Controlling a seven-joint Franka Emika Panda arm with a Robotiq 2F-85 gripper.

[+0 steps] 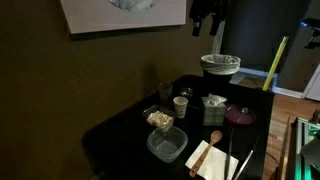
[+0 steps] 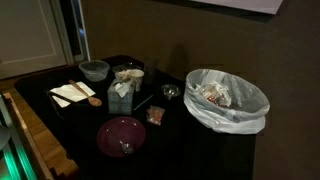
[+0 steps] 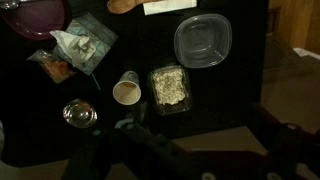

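My gripper [image 1: 205, 31] hangs high above the dark table in exterior view 1, open, its two fingertips apart with nothing between them. Below in the wrist view are a clear empty plastic container [image 3: 203, 42], a clear tub of pale flaky contents [image 3: 171, 92], a paper cup [image 3: 127, 92] and a small glass dish [image 3: 80, 113]. A tissue box [image 3: 82, 45] with tissue sticking out lies near a small reddish-brown packet [image 3: 54, 68]. A maroon plate [image 2: 120, 136] carries a small shiny item. The wooden spoon [image 1: 200, 160] rests on white paper [image 1: 212, 166].
A bin lined with a white bag [image 2: 225, 115] stands beside the table, with some crumpled contents inside. Dark long-handled utensils [image 1: 229, 155] lie near the table's front edge in exterior view 1. A wall runs behind the table.
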